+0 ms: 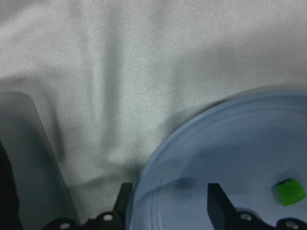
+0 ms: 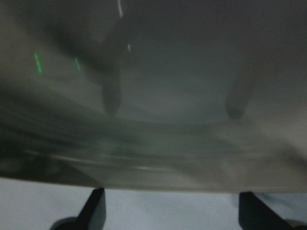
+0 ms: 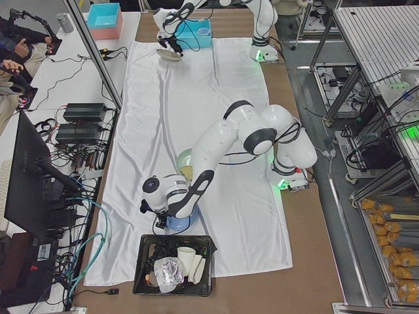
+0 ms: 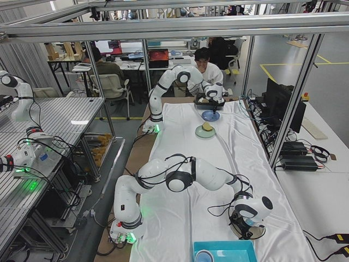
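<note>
A blue plate (image 1: 225, 143) with a small green cube (image 1: 290, 191) lies under my left gripper, which is open over the plate's rim with nothing between its fingers. A green plate (image 4: 201, 132) with a yellow piece (image 4: 207, 126) lies mid-cloth. At the far end in the left camera view, my right gripper is at a beige metal bowl (image 3: 167, 55), its fingers apart at the rim, which fills most of the right wrist view. I cannot tell whether the rim is between them.
A black crate (image 3: 205, 281) with white items and a foil package stands beyond the blue plate. A light-blue bin (image 4: 223, 252) stands at the other end. The white cloth (image 3: 163, 104) is mostly clear between them.
</note>
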